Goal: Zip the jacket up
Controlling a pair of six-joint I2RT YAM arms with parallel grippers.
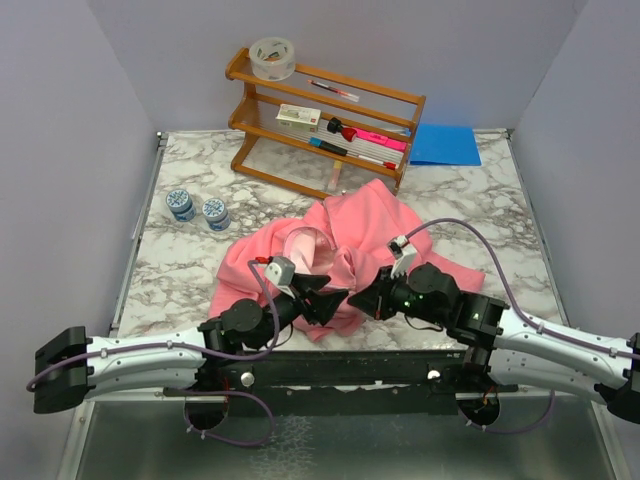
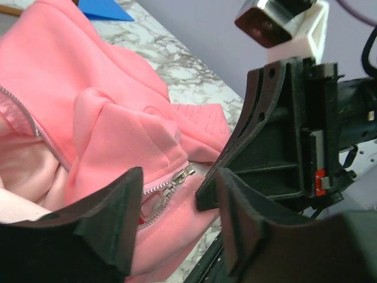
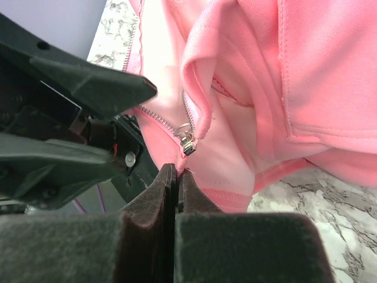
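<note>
The pink jacket lies bunched on the marble table, with a toothed zipper and a silver zipper end low in the right wrist view. My right gripper is shut at the hem just beside that metal end, pinching a bit of pink fabric. My left gripper is part open to the left of it, its fingers over the zipper, with no fabric visibly held between them.
Behind the jacket stand a wooden rack with stationery and a blue folder. Two jars sit at the back left. Bare table shows at both sides.
</note>
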